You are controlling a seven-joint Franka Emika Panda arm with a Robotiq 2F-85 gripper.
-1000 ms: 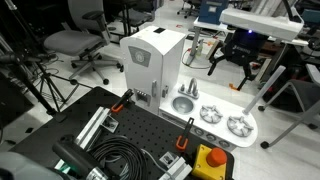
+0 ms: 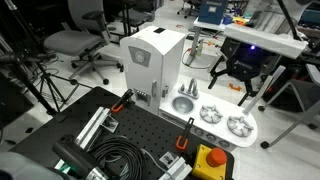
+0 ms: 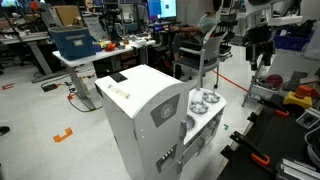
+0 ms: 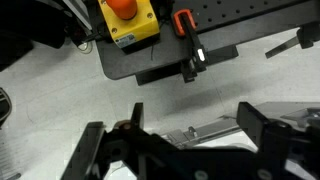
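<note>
My gripper hangs above the right side of the white toy kitchen, over the floor beyond its burners. In the wrist view its two dark fingers stand wide apart, the gripper open with nothing held in the gap. The toy kitchen has a tall white cabinet, a grey sink with a faucet, and two silver burners, one left and one right. The cabinet's door front shows in exterior view 1, and it looks shut. Inside the cabinet is hidden.
A black perforated base plate lies in front of the kitchen, with orange-handled clamps along its edge. A yellow box with a red-orange button sits at its right corner. Coiled black cable lies near the front.
Kitchen, clamps and button box have stayed put.
</note>
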